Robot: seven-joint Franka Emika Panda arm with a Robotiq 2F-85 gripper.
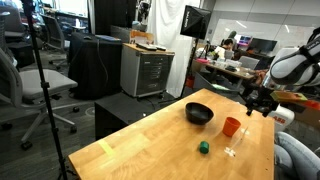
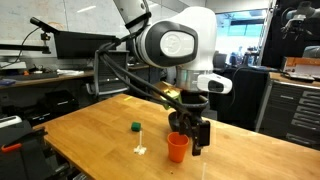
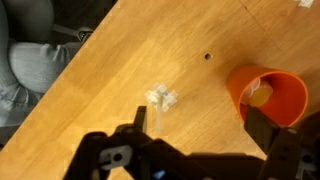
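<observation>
An orange cup (image 1: 231,127) stands upright on the wooden table. The wrist view shows something pale and tan inside the cup (image 3: 284,101). My gripper is open above the tabletop, and nothing shows between its fingers. Its right finger (image 3: 262,130) overlaps the cup's near rim in that view; whether they touch cannot be told. In exterior view 2 the gripper's dark lower end (image 2: 197,137) appears just right of the cup (image 2: 178,148). A black bowl (image 1: 199,114) sits farther back, and a small green object (image 1: 204,147) lies nearer the front.
White tape (image 3: 160,97) marks the table near the gripper, with a thin pale strip by it. The table's left part (image 1: 140,152) is clear. A grey chair-like shape (image 3: 35,70) stands beyond the table edge.
</observation>
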